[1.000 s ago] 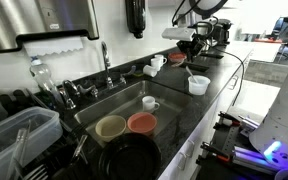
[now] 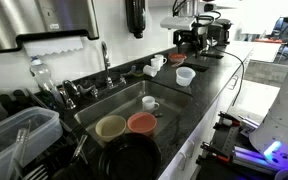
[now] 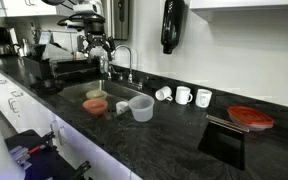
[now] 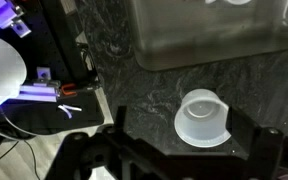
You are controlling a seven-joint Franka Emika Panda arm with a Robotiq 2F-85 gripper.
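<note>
A translucent white tub (image 2: 185, 75) rests on the dark counter beyond the sink; it also shows as an upright tub (image 3: 142, 108) in exterior view 2. The wrist view looks down on this tub (image 4: 202, 115) from above, near the sink's edge. My gripper (image 2: 191, 44) hangs in the air above the counter, apart from the tub. Its dark fingers stand wide apart at the bottom of the wrist view, open, with no grasped object visible between them.
The sink (image 2: 124, 98) holds a white mug (image 2: 149, 103), with a beige bowl (image 2: 111, 127) and a pink bowl (image 2: 142, 123) towards its near side. Several white mugs line the wall, including two upright mugs (image 3: 183, 95). A red dish (image 3: 250, 117) lies farther right. A flat black tray-like object lies on the counter in front of it.
The tub has shifted back and left in exterior view 1. The gripper remains above it.
</note>
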